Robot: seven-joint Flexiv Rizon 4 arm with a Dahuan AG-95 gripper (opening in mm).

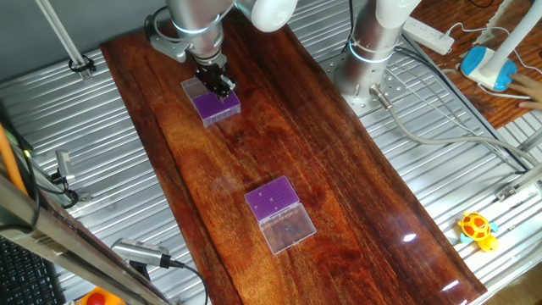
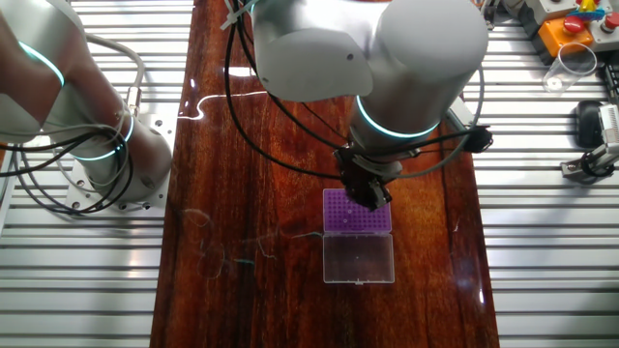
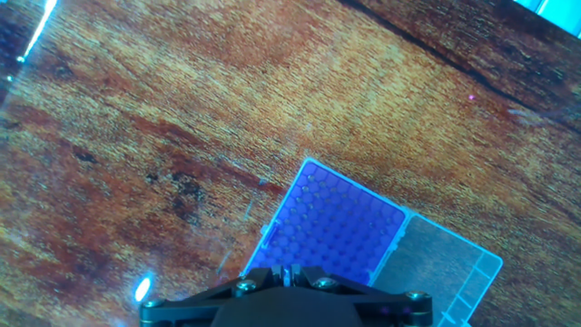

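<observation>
My gripper (image 1: 223, 85) points down over the far box, close above its purple rack (image 1: 218, 107). That box's clear lid (image 2: 358, 259) lies folded open beside the rack, on the side towards the camera in exterior view 2. In the wrist view the rack (image 3: 331, 218) shows a grid of round wells, and the gripper's dark fingers cover its lower edge. Those fingers look drawn together; whether something small is between them cannot be made out. A second box, its purple rack (image 1: 272, 198) dotted with a few pale spots, lies open nearer in exterior view 1.
The second box's clear lid (image 1: 288, 228) lies flat on the wooden board (image 1: 339, 203). Bare wood separates the two boxes. The arm's base (image 1: 360, 76) stands at the board's edge. A toy turtle (image 1: 477, 227) sits off the board, and a person's hand (image 1: 531, 89) shows beyond the right side.
</observation>
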